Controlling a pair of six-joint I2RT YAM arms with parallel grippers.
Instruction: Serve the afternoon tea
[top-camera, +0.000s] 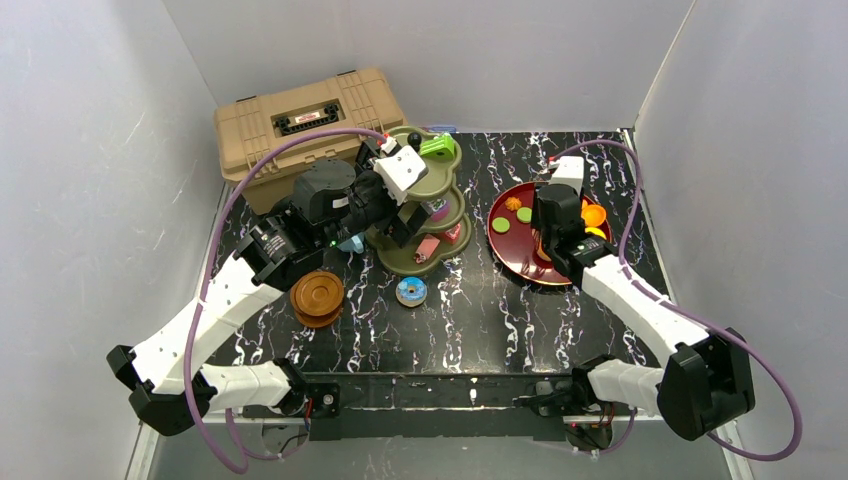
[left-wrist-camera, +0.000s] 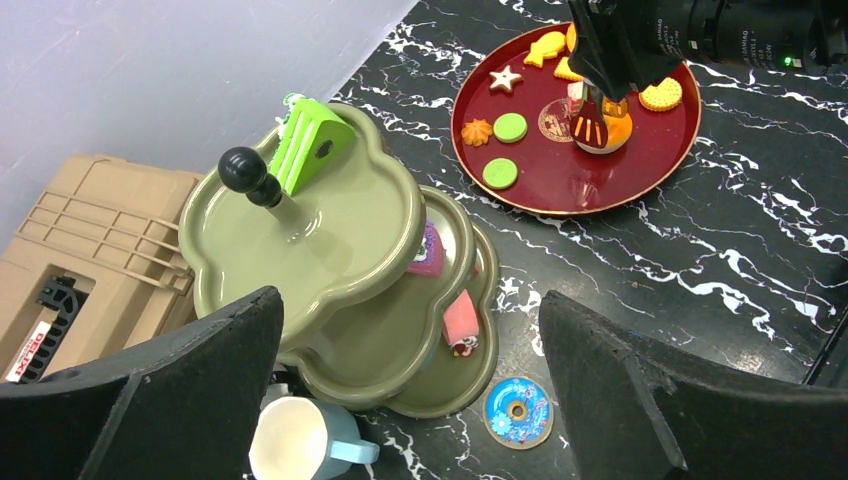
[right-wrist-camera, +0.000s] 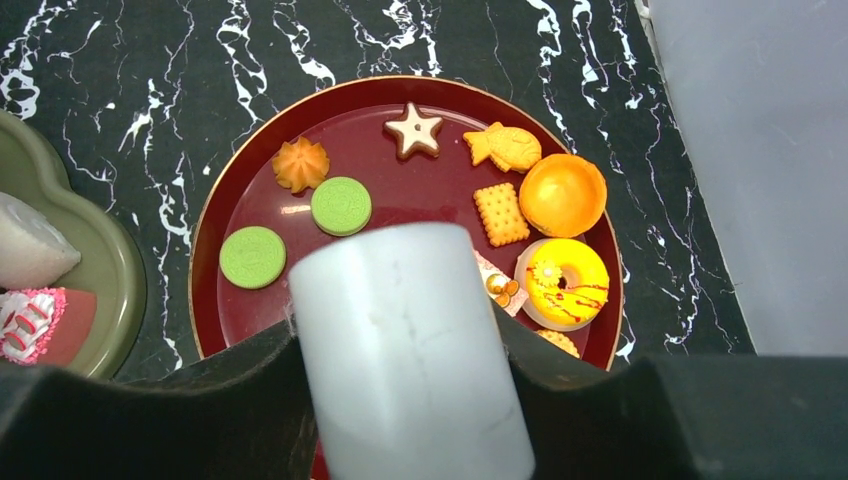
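Observation:
A red tray (top-camera: 514, 250) on the right holds green macarons (right-wrist-camera: 252, 256), a star cookie (right-wrist-camera: 413, 130), a fish cookie (right-wrist-camera: 503, 147), a yellow donut (right-wrist-camera: 566, 280) and other treats. My right gripper is low over the tray's middle, by an orange-topped pastry; whether it is open or shut is unclear, a pale white shape filling the lower middle of the right wrist view. My left gripper hangs open and empty above the green tiered stand (left-wrist-camera: 330, 255), which carries a green slice (left-wrist-camera: 310, 150) and pink cakes (left-wrist-camera: 460, 320).
A blue donut (top-camera: 411, 292), a light blue mug (left-wrist-camera: 305, 440) and brown plates (top-camera: 316, 295) sit on the marble table. A tan toolbox (top-camera: 250, 140) fills the back left. The front middle is clear; a wall bounds the right.

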